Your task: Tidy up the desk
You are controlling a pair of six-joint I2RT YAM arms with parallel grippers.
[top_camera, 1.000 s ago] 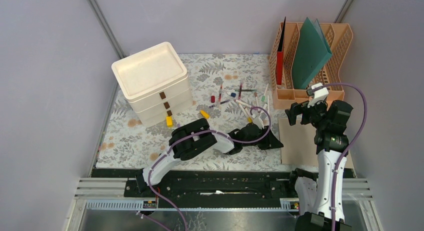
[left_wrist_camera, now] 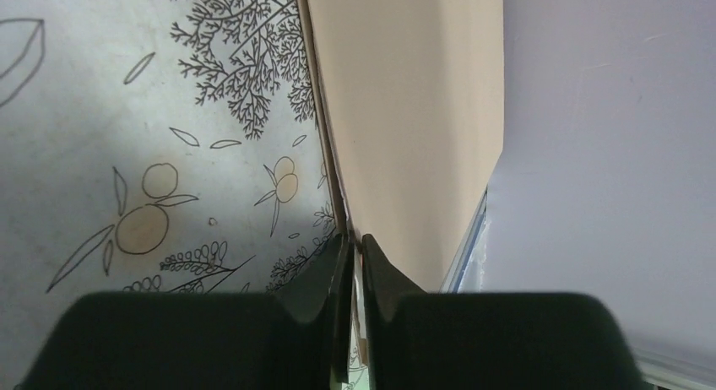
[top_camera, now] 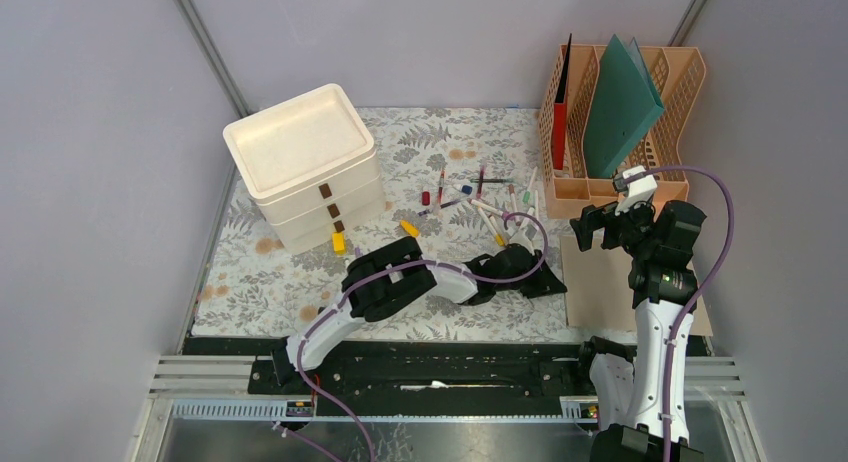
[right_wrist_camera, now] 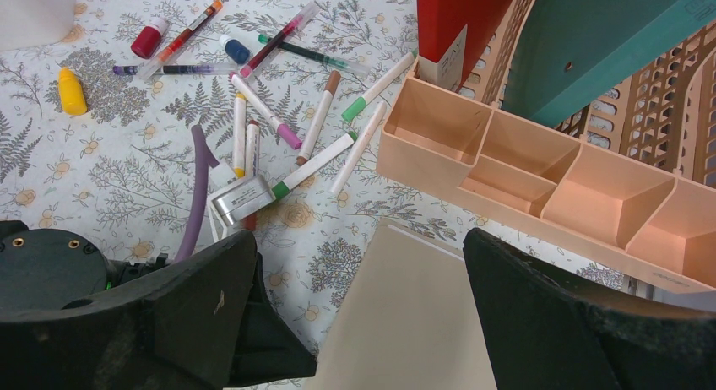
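A flat tan notebook or folder [top_camera: 598, 287] lies at the desk's front right; its near edge also shows in the left wrist view, where the tan cover [left_wrist_camera: 405, 111] slopes away. My left gripper is at that edge, its fingertips close together with a narrow gap and the edge running in between; whether they pinch it cannot be told. Above the notebook's back left corner, my right gripper stands open and empty. Several markers [right_wrist_camera: 325, 158] lie scattered left of the tan organizer [right_wrist_camera: 439, 175], which holds a red folder [top_camera: 560, 132] and a teal folder [top_camera: 622, 112].
A white drawer unit [top_camera: 300, 142] stands at the back left. Two yellow bottles [top_camera: 409, 228], a red bottle [right_wrist_camera: 149, 37] and a blue bottle [right_wrist_camera: 235, 49] are on the desk. The patterned surface is clear at the front left.
The tan notebook has slid slightly to the right, while the left gripper at its left edge has shifted only a little. The right arm and everything else look unmoved.
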